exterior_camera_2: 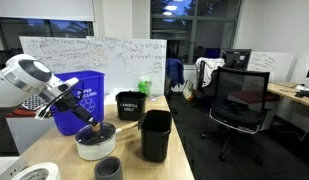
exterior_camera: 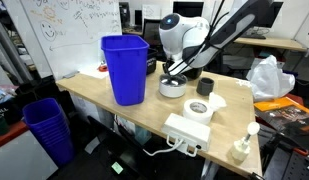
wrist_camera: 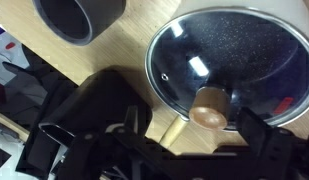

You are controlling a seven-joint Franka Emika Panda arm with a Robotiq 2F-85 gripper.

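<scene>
A white pot (exterior_camera: 173, 89) stands on the table, covered by a dark glass lid (wrist_camera: 179, 65) with a brown knob (wrist_camera: 210, 107). Over the lid, my gripper is open, one finger on each side of the knob in the wrist view. Clear gaps show between the knob and both fingers, so nothing is gripped. In exterior view 2 the arm (exterior_camera_2: 29, 82) reaches in from the left, with its hand close above the pot (exterior_camera_2: 94, 149). Exterior view 1 shows the fingers only small and dark at the lid.
Beside the pot stand a tall blue bin (exterior_camera: 125, 75), a dark grey mug (exterior_camera_2: 109, 169) and a black bin (exterior_camera_2: 156, 137). The pot's pale wooden handle sticks out near the lid's edge. Toward the front sit a white roll (exterior_camera: 198, 109) and a white power box (exterior_camera: 187, 132).
</scene>
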